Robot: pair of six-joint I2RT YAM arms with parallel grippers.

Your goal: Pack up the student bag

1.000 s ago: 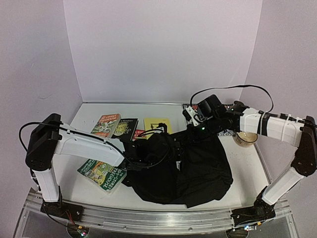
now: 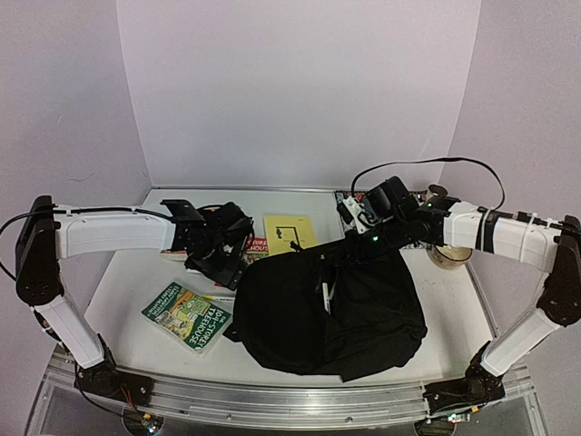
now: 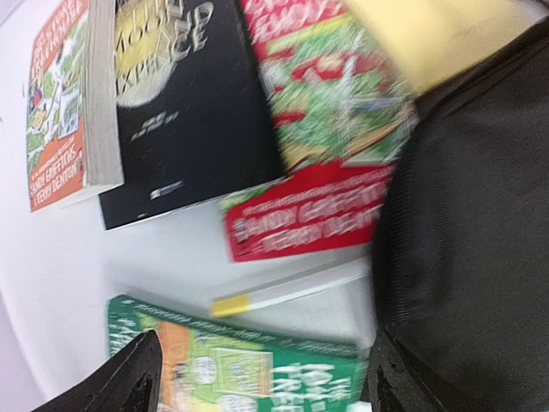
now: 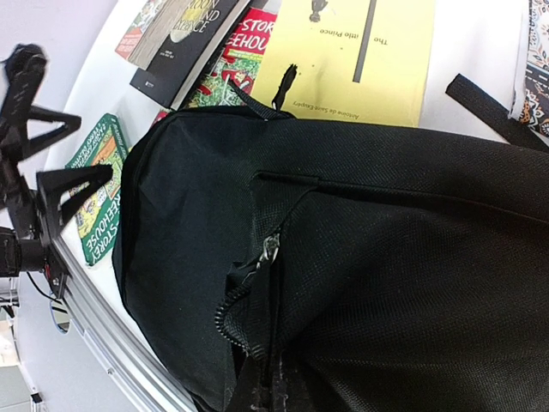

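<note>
The black bag (image 2: 281,313) lies across the front of the table, a pale strip showing in its opening. At the bag's upper edge is my right gripper (image 2: 340,257); in the right wrist view its fingers (image 4: 257,390) are close together on the black fabric below the zip pull (image 4: 270,247). My left gripper stands open left of the bag, its fingers wide apart and nothing held. Beneath it lies a green Treehouse book (image 2: 189,316). A white stick with a yellow end (image 3: 292,287) lies behind that book, partly hidden by the bag.
Behind the bag lie a yellow Little Prince book (image 4: 343,60), a red Treehouse book (image 3: 300,210), a black book (image 3: 189,112) and an orange-covered book (image 3: 60,112). A round container (image 2: 449,257) stands at the right. The front right table is clear.
My left arm has drawn back leftward from over the bag's opening to beside the bag's left edge. The right arm and the bag look almost unmoved.
</note>
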